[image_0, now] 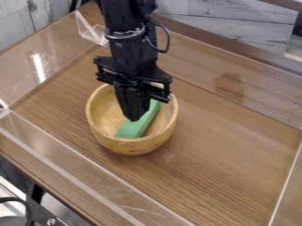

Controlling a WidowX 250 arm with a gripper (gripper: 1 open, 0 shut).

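A round tan wooden bowl point(105, 124) sits on the wooden table point(220, 161) in the middle of the view. A green elongated object point(137, 127) lies inside it, partly hidden by the arm. The black gripper point(133, 95) hangs over the bowl's back half, above the upper end of the green object. Its fingertips are dark against the arm, and whether they are open or shut is unclear.
A clear plastic item point(88, 28) is at the back left near a white panelled wall point(252, 26). A black cable point(12, 201) shows at the lower left. The table's right side is clear.
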